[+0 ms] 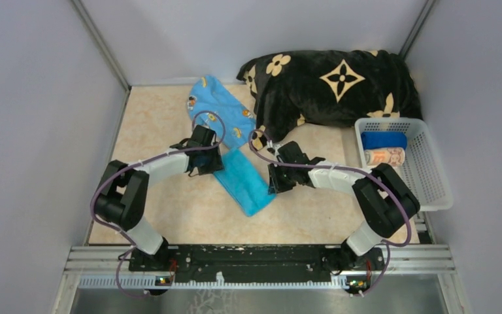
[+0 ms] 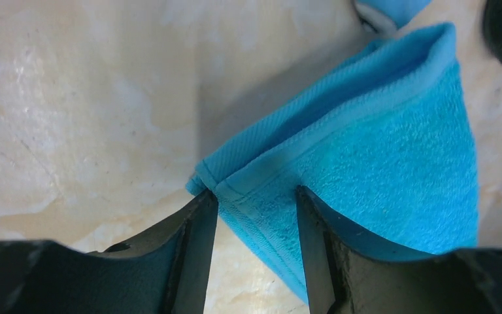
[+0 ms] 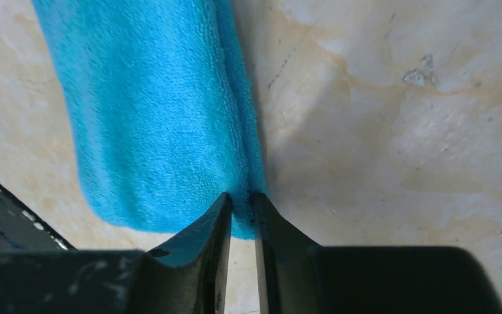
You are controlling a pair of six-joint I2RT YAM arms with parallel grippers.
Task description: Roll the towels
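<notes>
A folded turquoise towel point(image 1: 247, 186) lies slantwise on the table between my two arms. My left gripper point(image 1: 218, 170) is at its left upper corner. In the left wrist view my left gripper stands open, the towel's folded corner point(image 2: 235, 186) lying between the parted fingertips. At the towel's opposite edge is my right gripper point(image 1: 273, 191). In the right wrist view its fingers are part open and close together, with the edge layers of the turquoise towel point(image 3: 163, 124) in the narrow gap of the right gripper; whether they grip it is unclear.
A patterned blue cloth point(image 1: 219, 101) and a large black blanket with beige flowers point(image 1: 327, 85) lie at the back. On the right, a white basket point(image 1: 435, 186) holds a blue roll point(image 1: 384, 140) and a patterned orange roll point(image 1: 385, 156). The front table is clear.
</notes>
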